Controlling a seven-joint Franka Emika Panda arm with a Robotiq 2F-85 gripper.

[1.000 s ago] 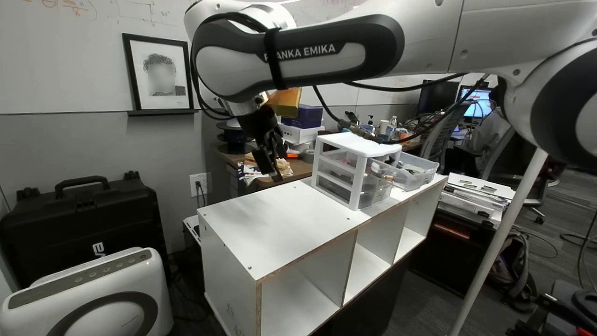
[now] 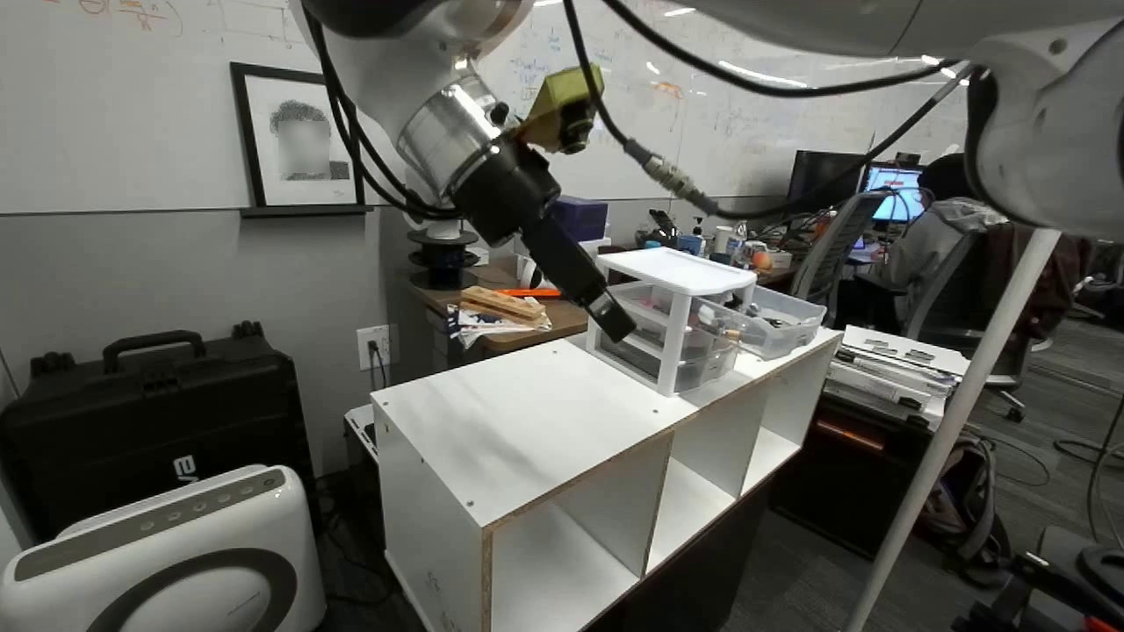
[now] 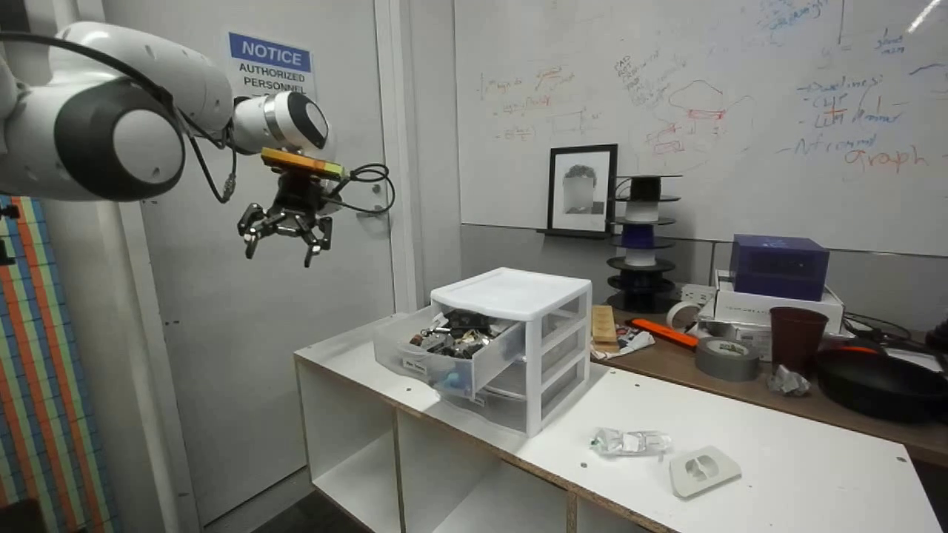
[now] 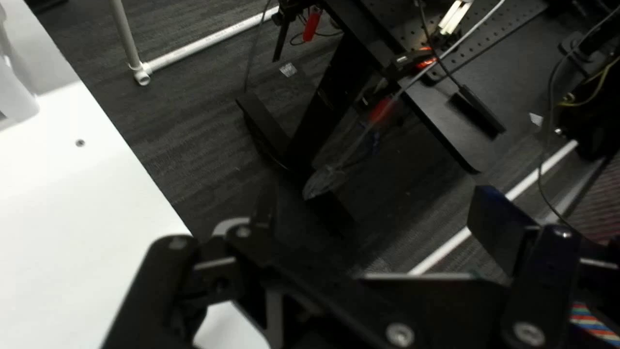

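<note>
My gripper (image 3: 279,256) stands open in exterior view 2, with its fingers spread and nothing between them. It hangs high at the left, in front of the door and apart from the drawer unit. In exterior view 1 the gripper (image 2: 611,319) points down and right, overlapping the near side of the white drawer unit (image 2: 685,269); contact cannot be judged there. An upper drawer (image 3: 493,366), pulled out, holds many small dark and metallic parts. In the wrist view, dark floor shows between the parted fingers, and the white shelf top (image 4: 64,192) lies at left.
In exterior view 2 a clear crumpled packet (image 3: 629,443) and a pale grey plate-like piece (image 3: 703,471) lie right of the drawer unit. Exterior view 1 shows that shelf top (image 2: 516,421) bare. A cluttered brown desk (image 3: 853,426) stands behind.
In exterior view 1 the forearm has lifted, and the gripper has swung right from the shelf's back edge to the drawer unit. The drawers look unchanged.
</note>
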